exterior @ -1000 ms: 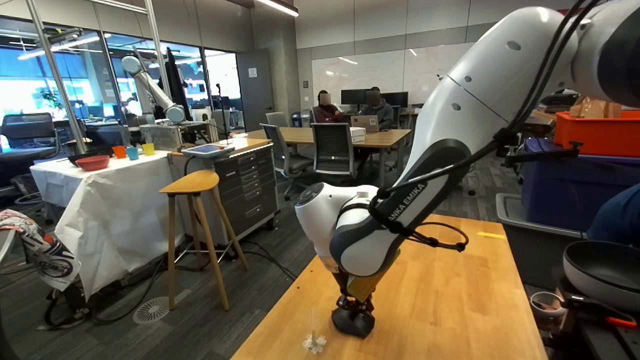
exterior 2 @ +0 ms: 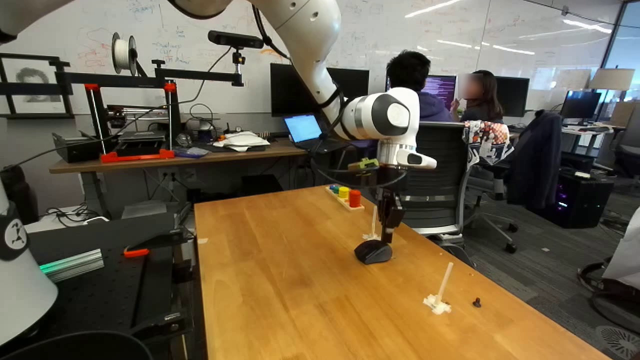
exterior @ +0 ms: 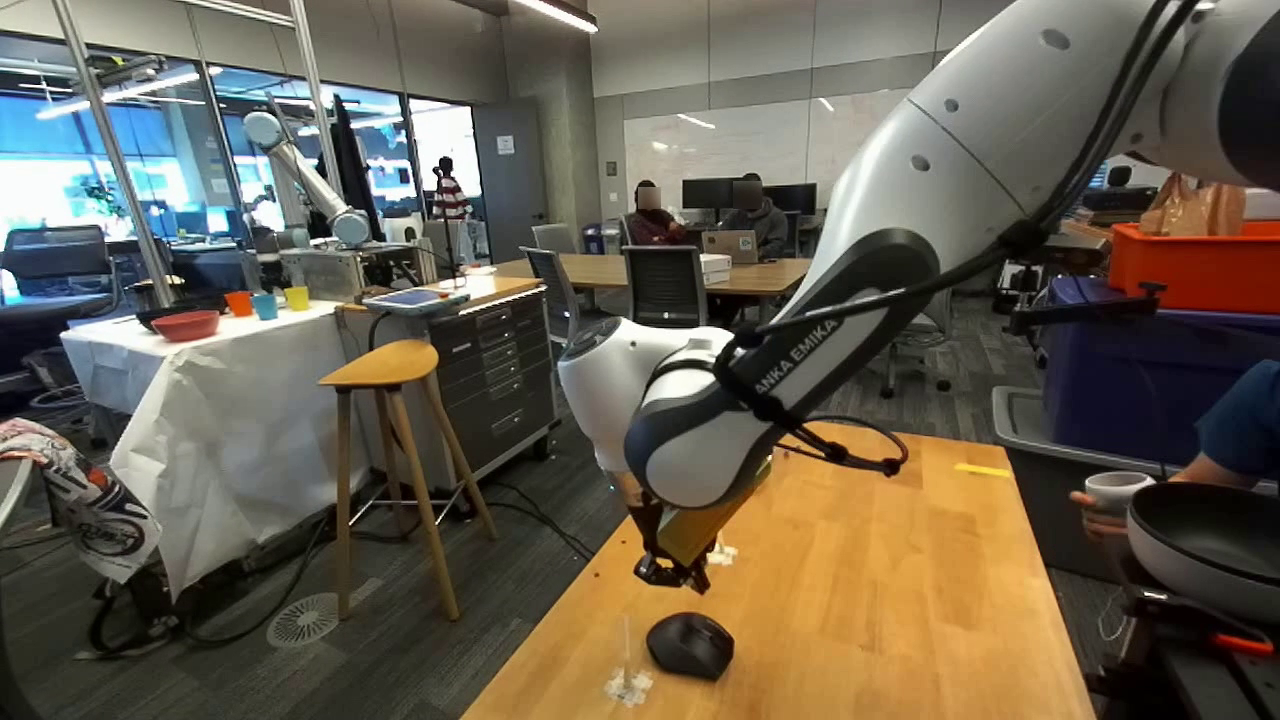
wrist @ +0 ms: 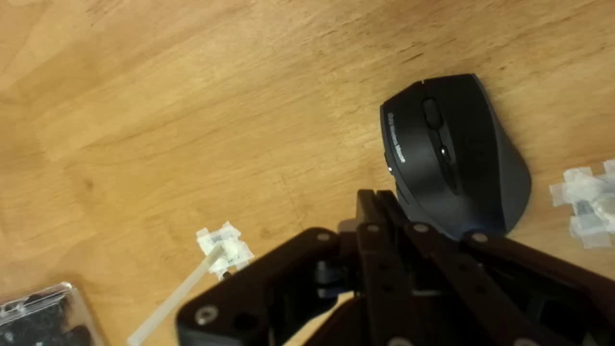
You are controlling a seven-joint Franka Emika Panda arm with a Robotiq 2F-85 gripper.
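Note:
A black computer mouse (wrist: 455, 155) rests on the wooden table, its scroll wheel and buttons facing up in the wrist view. My gripper is shut, and nothing shows between its fingers. Exterior view 1 has the gripper (exterior: 678, 576) raised above the table, behind the mouse (exterior: 691, 644) and apart from it. From the other side, in exterior view 2, the fingers appear just above the right end of the mouse (exterior 2: 373, 251).
Two pale upright sticks are taped to the table, the nearer stick (exterior 2: 445, 282) and the farther stick (exterior 2: 374, 221) in exterior view 2. A colored block toy (exterior 2: 348, 198) sits at the far edge. The wooden table (exterior 2: 276, 270) is clear toward its left.
One second ago the gripper was down at the mouse. It has since risen and moved back and left in exterior view 1, while the mouse has shifted slightly left and stays on the table.

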